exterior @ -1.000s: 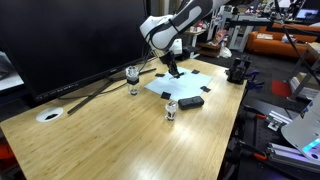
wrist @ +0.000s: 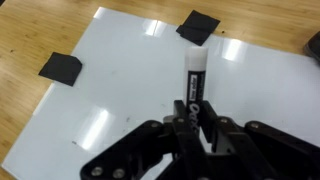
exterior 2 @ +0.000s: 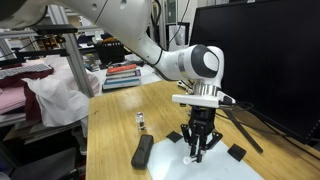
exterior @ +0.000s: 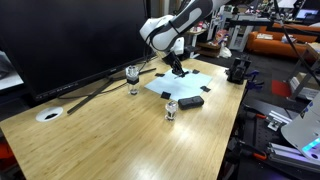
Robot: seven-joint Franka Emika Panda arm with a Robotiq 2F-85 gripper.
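A white marker-like stick with a black band is clasped in my gripper, its white end reaching out over the board in the wrist view. The dark fingers close around its lower part. Beneath lies a white board or sheet, held at its edges by black patches. From the side, the gripper hangs low over the sheet, pointing down. Whether the stick touches the surface I cannot tell.
A dark oblong block lies beside the sheet, with a small clear canister close by. Another canister stands near the black screen. A pale ring lies far left; the front-left table is clear.
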